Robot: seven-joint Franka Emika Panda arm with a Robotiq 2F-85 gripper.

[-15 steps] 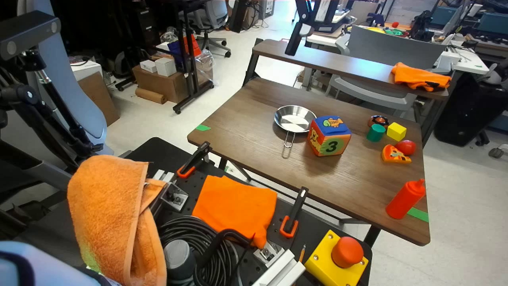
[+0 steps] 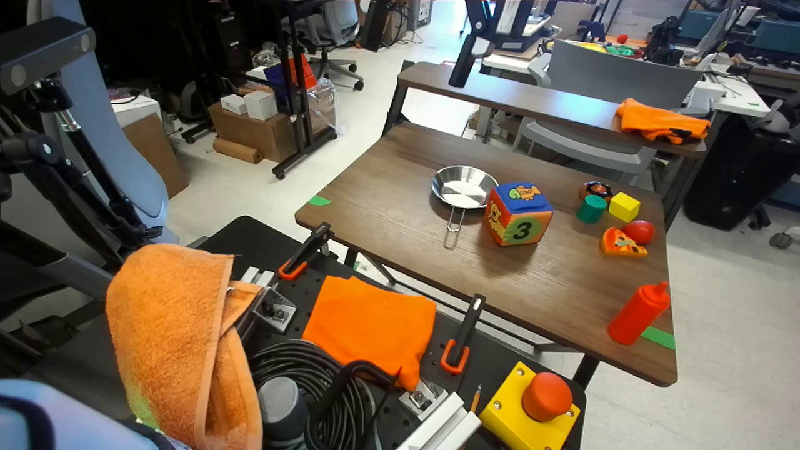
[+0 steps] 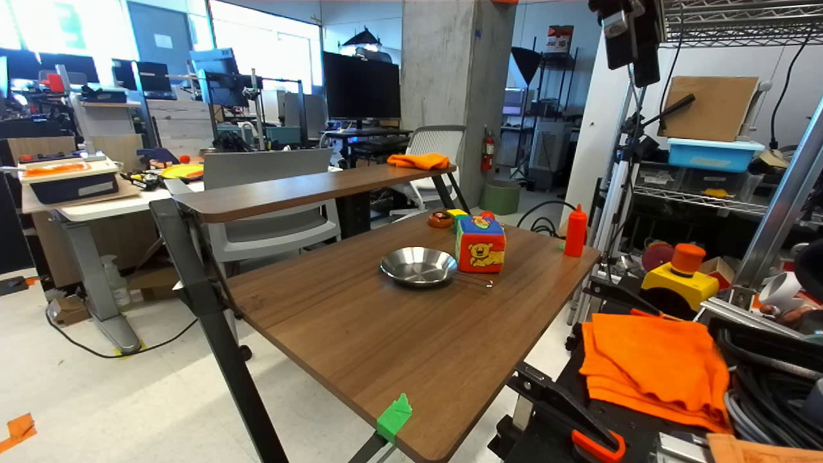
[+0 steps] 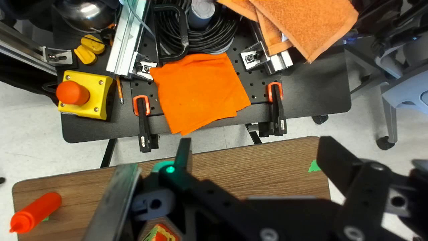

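In the wrist view my gripper is open, its dark fingers wide apart with no object between them. Exterior view 1 shows the gripper (image 2: pixel 416 60) at the top edge, high over the table (image 2: pixel 397 225). On that table a steel pan (image 2: pixel 465 186) stands beside a soft number cube (image 2: pixel 519 215). Towards the right end are a green cup-like piece (image 2: pixel 592 209), a yellow block (image 2: pixel 624 207), a red ball-like toy (image 2: pixel 639 232), a pizza slice toy (image 2: pixel 622 244) and a dark round toy (image 2: pixel 595 190). A red squeeze bottle (image 2: pixel 638 314) stands near the front right corner.
A raised shelf (image 2: pixel 517 101) runs along the table's back, with an orange cloth (image 2: pixel 660 121) on it. The black cart (image 4: pixel 313 88) alongside carries another orange cloth (image 4: pixel 200 90), clamps, cables and a yellow box with a red button (image 4: pixel 84 94). The table's left part is clear.
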